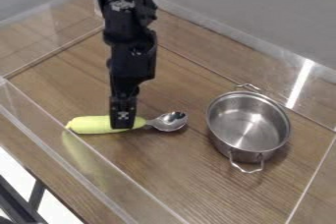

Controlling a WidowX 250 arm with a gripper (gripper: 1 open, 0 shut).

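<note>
My black gripper point(122, 117) reaches down over a spoon with a thick yellow-green handle point(86, 125) and a shiny metal bowl point(170, 121), lying on the wooden surface. The fingertips are at the handle, hiding part of it. The dark fingers overlap in this view, so how far apart they stand is hard to see; the gripper appears open around or over the handle.
A steel pot point(249, 122) with two handles stands to the right of the spoon. Clear side panels edge the wooden floor point(197, 71), and grey walls rise behind. The area behind the spoon is free.
</note>
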